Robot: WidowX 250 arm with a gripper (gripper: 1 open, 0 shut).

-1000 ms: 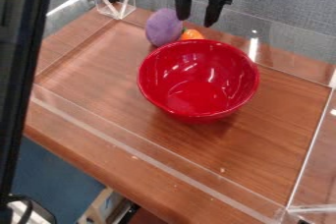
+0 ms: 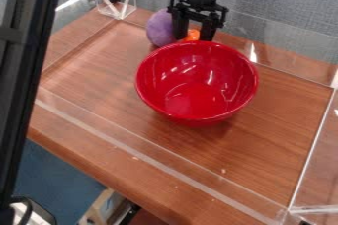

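Observation:
My black gripper (image 2: 196, 24) hangs at the back of the wooden tray, lowered over an orange object (image 2: 209, 36) that it partly hides, beside a purple round object (image 2: 160, 29) on its left. Whether the fingers touch or hold either thing I cannot tell. A large red bowl (image 2: 196, 83) sits just in front of them.
The wooden tray (image 2: 99, 81) has clear acrylic walls, with bare surface at the left, front and right. A dark post (image 2: 14, 61) stands along the left edge of the view.
My gripper has come down and a little to the left, onto the spot of the orange object. The bowl has not visibly moved.

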